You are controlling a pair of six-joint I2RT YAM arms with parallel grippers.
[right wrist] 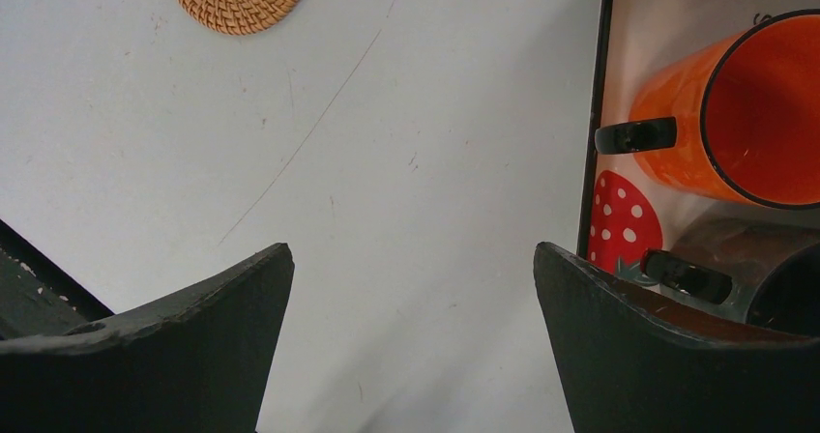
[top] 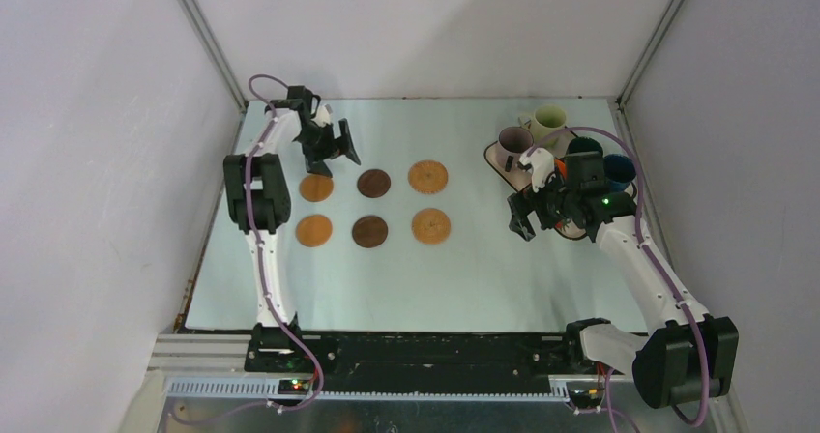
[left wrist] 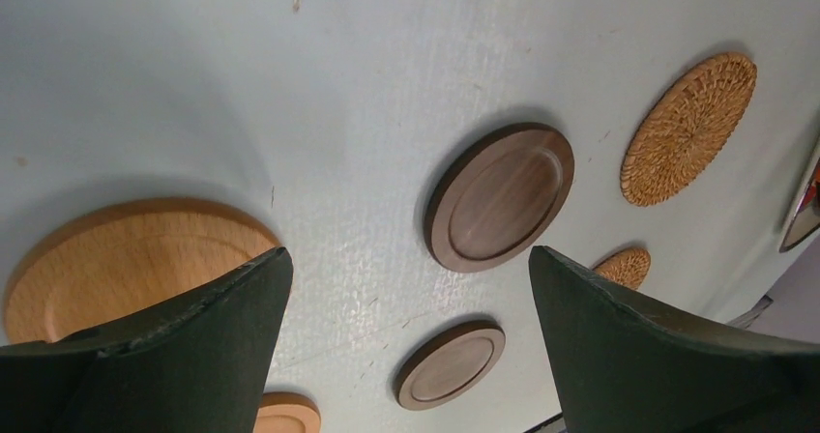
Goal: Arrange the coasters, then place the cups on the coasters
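Observation:
Six coasters lie in two rows: light wood point(top: 316, 187), dark wood point(top: 373, 184) and woven point(top: 427, 176). My left gripper point(top: 342, 138) hangs open above the table behind the light wooden coasters, empty. At the right, cups crowd a tray point(top: 495, 162), among them a pink cup point(top: 514, 141), a pale green cup point(top: 549, 120), a blue cup point(top: 619, 169) and an orange cup point(right wrist: 677, 85) with its handle toward the tray's edge. My right gripper point(top: 525, 218) is open beside the tray's left edge, with bare table between its fingers.
The table's front point(top: 416, 293) is clear, as is the strip between the woven coasters and the tray. Walls close in the table at the back and both sides.

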